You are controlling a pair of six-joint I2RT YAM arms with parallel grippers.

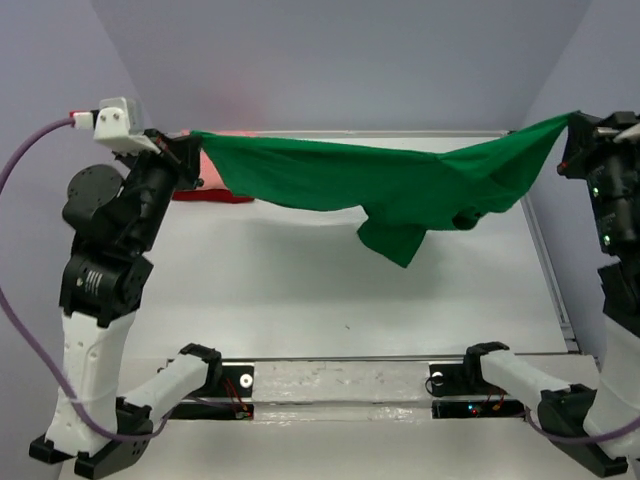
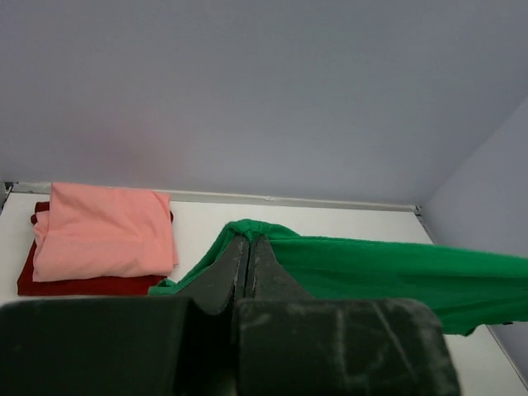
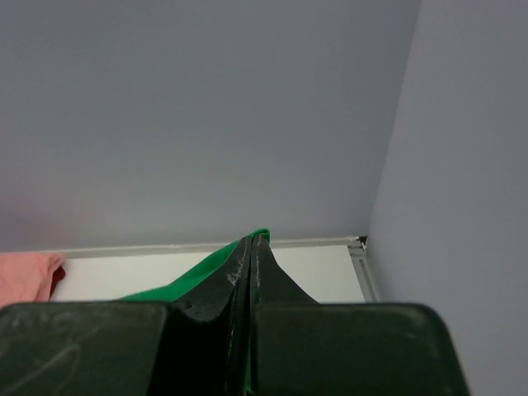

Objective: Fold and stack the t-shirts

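A green T-shirt (image 1: 360,175) hangs stretched between my two grippers, high over the white table. My left gripper (image 1: 195,150) is shut on one upper corner, and my right gripper (image 1: 568,135) is shut on the other corner. The middle sags, with a flap hanging down toward the viewer. Behind it at the back left lies a pink folded shirt (image 2: 106,233) atop a dark red one (image 2: 91,286).
The white table (image 1: 300,300) is clear in its front half below the held shirt. Grey walls (image 1: 320,60) enclose the back and sides.
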